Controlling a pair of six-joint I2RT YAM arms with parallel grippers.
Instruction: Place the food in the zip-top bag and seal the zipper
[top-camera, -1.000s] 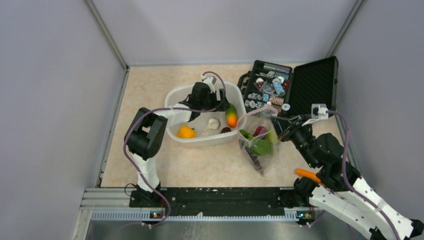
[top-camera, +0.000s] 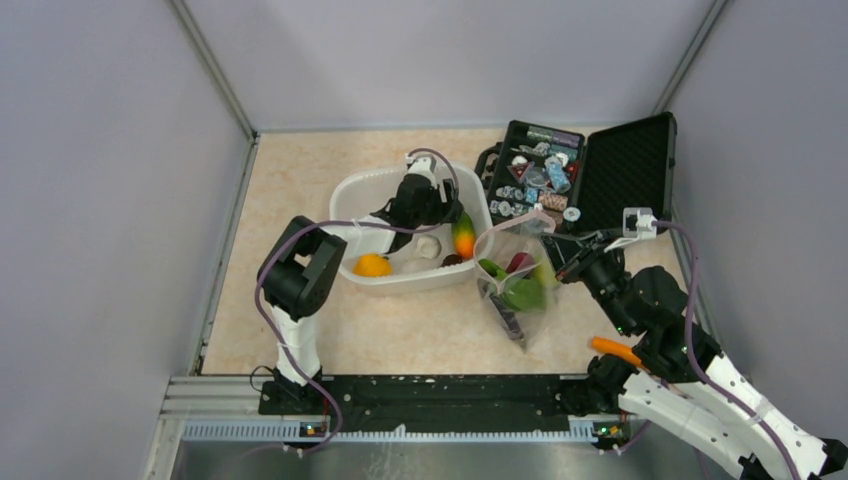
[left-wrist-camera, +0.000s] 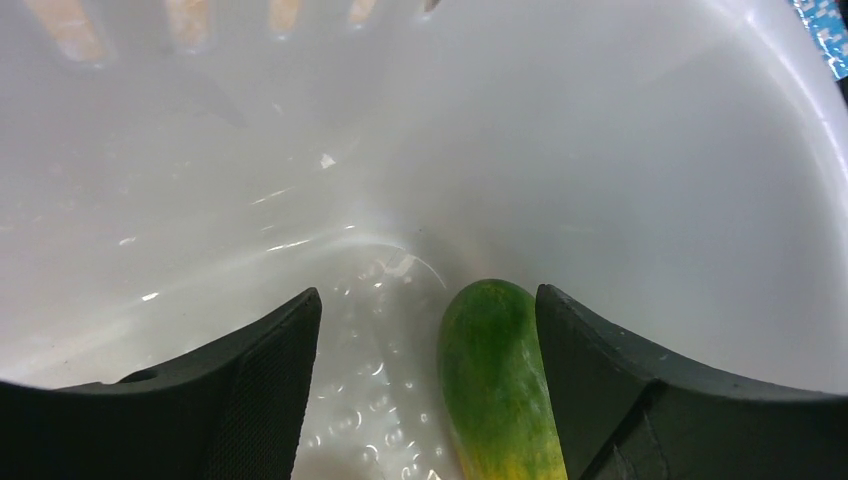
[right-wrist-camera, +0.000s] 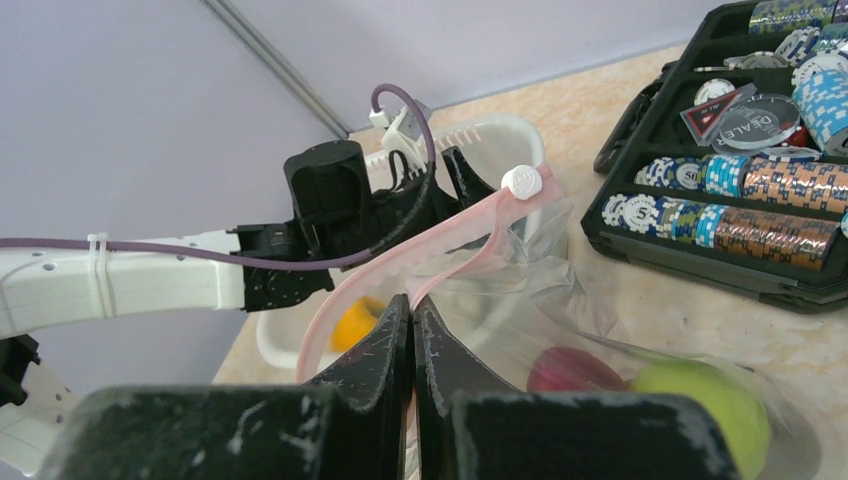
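In the white bin (top-camera: 355, 200) my left gripper is open, lowered over a green-orange mango (left-wrist-camera: 495, 370) that lies near the bin's right end, one finger beside it. An orange pepper (top-camera: 372, 265), a pale bulb (top-camera: 428, 246) and a dark item (top-camera: 452, 260) also lie there. The clear bag (top-camera: 520, 310), right of the bin, holds green, red and yellow food. My right gripper is shut at the bag's pink zip edge, seemingly pinching it.
An open poker chip case (top-camera: 625, 170) stands at the back right. A carrot (top-camera: 612, 348) lies by the right arm at the front right. The table is clear left of the bin and in front of it.
The left arm has shifted slightly rightward and down in the top view, over the mango. The right arm and bag have not moved.
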